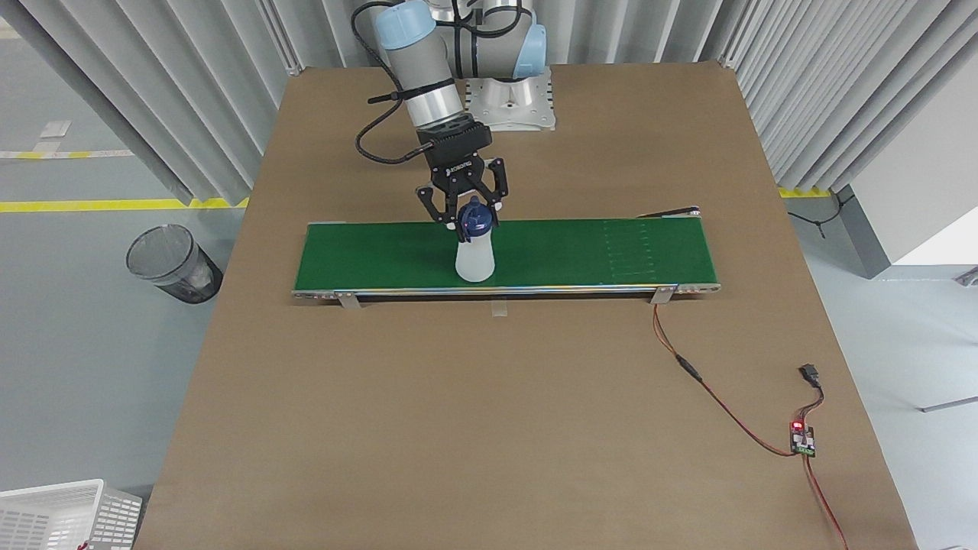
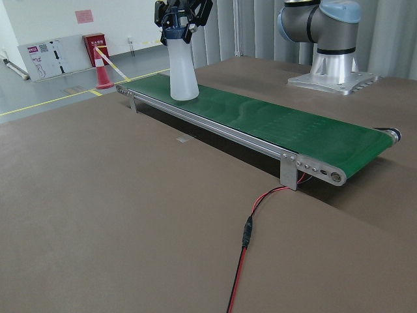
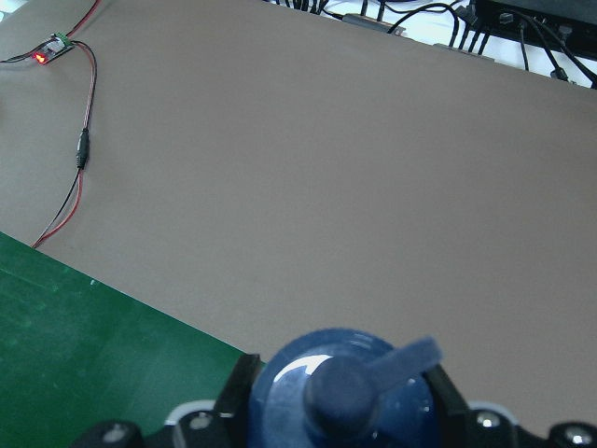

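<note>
A white bottle (image 1: 474,257) with a dark blue lid (image 1: 476,216) stands on the green conveyor belt (image 1: 596,252), left of its middle in the front view. My black gripper (image 1: 474,220) is shut on the blue lid from above. In the left view the bottle (image 2: 184,75) reaches up into the gripper. In the wrist view the lid (image 3: 340,411) fills the space between the fingers at the bottom edge, with the bottle's body hidden under it.
The brown table (image 1: 495,412) is clear in front of the conveyor, except for wires and a small circuit board (image 1: 802,440) at the right. My arm's base (image 1: 523,110) is at the back. A white basket (image 1: 73,513) and a dark bin (image 1: 183,266) are on the floor at the left.
</note>
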